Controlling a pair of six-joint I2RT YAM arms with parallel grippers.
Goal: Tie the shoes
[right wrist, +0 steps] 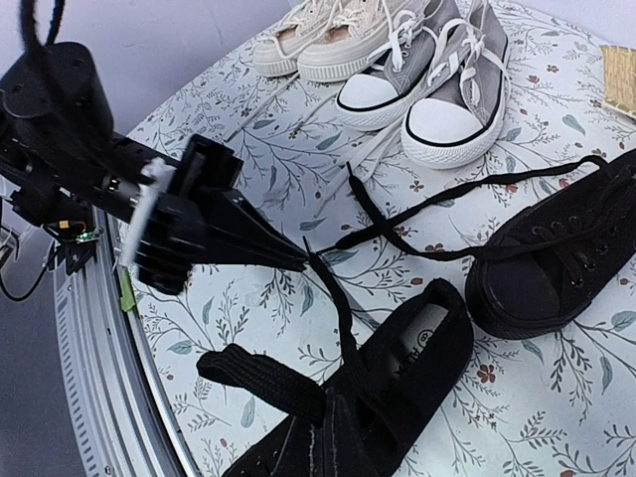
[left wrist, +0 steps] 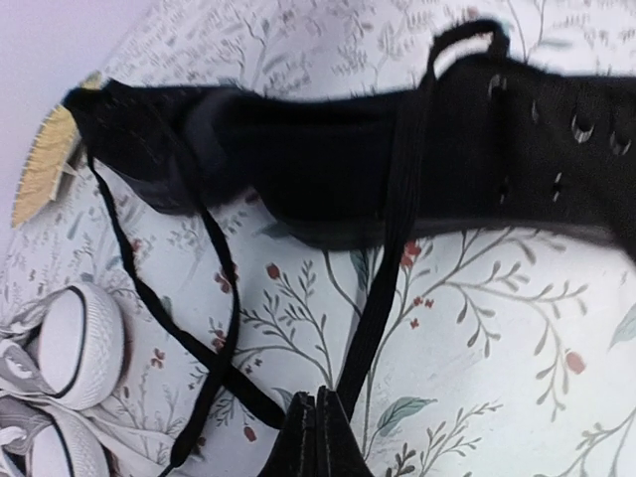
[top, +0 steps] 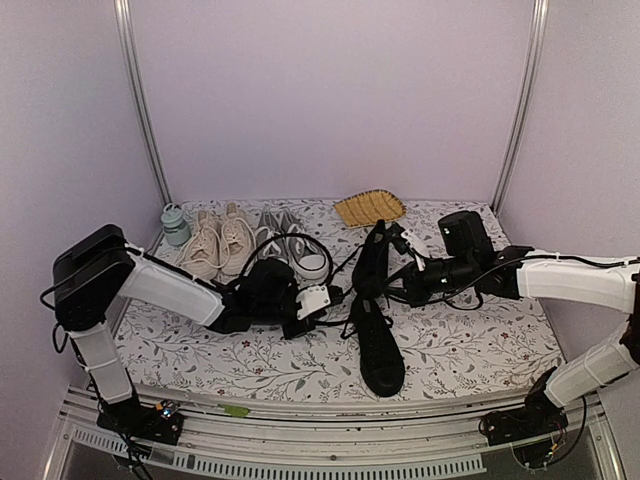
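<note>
Two black shoes lie end to end mid-table, one toe toward the front (top: 382,365), the other behind (right wrist: 532,278), laces loose. My left gripper is shut just left of the shoes, by lace ends on the table; whether a lace is between its tips is unclear. My right gripper is shut just right of the shoes, with a folded black lace (right wrist: 258,383) at its fingertips, apparently pinched.
Cream sneakers (top: 205,240) and grey sneakers (right wrist: 442,129) stand at the back left beside a mint container (top: 175,225). A tan woven mat (top: 368,207) lies at the back centre. The front right is clear.
</note>
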